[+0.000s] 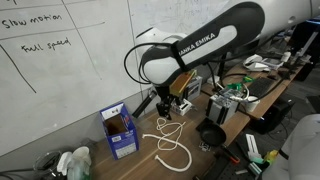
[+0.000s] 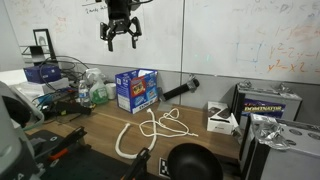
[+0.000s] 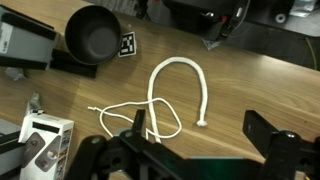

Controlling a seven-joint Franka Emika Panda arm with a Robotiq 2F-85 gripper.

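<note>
My gripper hangs high above the wooden table, its two dark fingers wide apart at the lower edge of the wrist view and nothing between them. In exterior view 2 the gripper shows near the top, well clear of everything below. Under it a white rope lies in a loose curve on the table, with a thinner white cord tangled beside it. A black pan sits at the upper left of the wrist view. In exterior view 2 the pan stands at the near edge.
A blue box stands at the back, near the whiteboard. A white box lies left of the cord in the wrist view. Silver cases crowd the right of exterior view 2. Bare wood shows right of the rope.
</note>
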